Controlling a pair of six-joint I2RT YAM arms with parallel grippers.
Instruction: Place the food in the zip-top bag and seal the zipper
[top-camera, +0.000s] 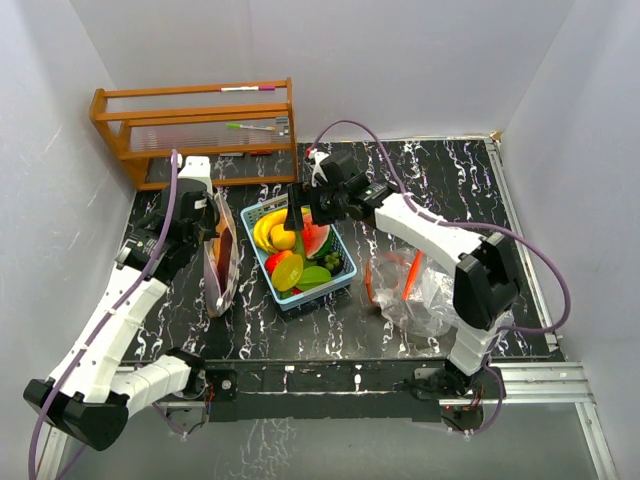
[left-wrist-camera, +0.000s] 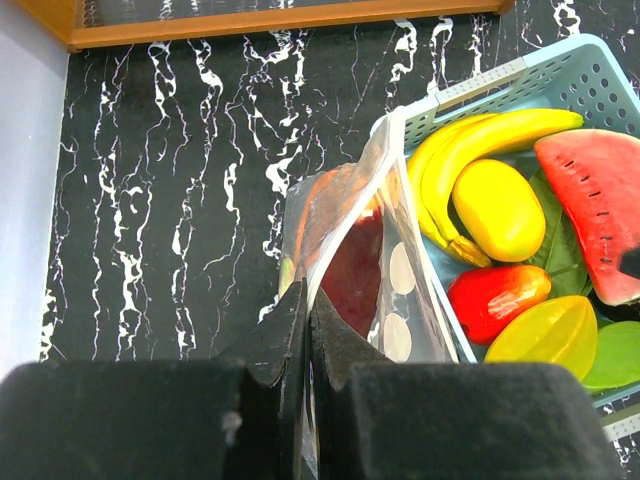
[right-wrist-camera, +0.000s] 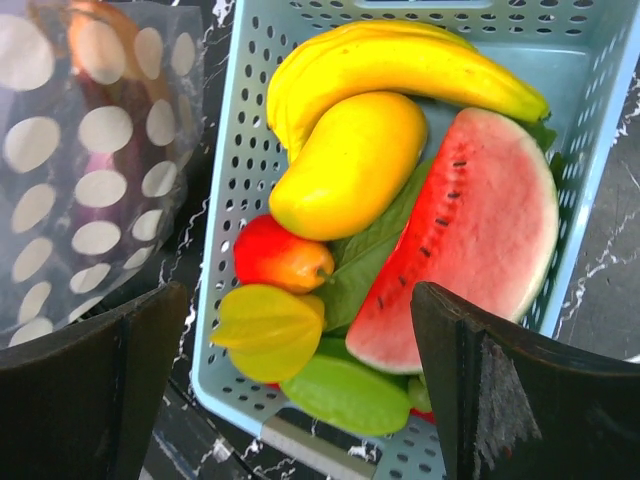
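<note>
In the left wrist view, my left gripper is shut on the rim of a clear zip top bag (left-wrist-camera: 375, 155). The bag is upright with its mouth partly spread, and a dark red food item (left-wrist-camera: 355, 270) shows inside. Beside it, a blue basket (top-camera: 247, 225) holds bananas (right-wrist-camera: 400, 75), a yellow mango (right-wrist-camera: 350, 165), a red fruit (right-wrist-camera: 280, 255), a star fruit (right-wrist-camera: 268, 335), a green fruit (right-wrist-camera: 345, 393) and a watermelon slice (right-wrist-camera: 465, 230). Over this basket my right gripper stands open, its fingers apart above the fruit with nothing held.
A wooden rack (top-camera: 200, 116) stands behind the left arm and basket. More clear bags with orange strips (top-camera: 412, 275) lie at the right, near the right arm. Black marbled tabletop (top-camera: 330, 330) is bare in front of the basket.
</note>
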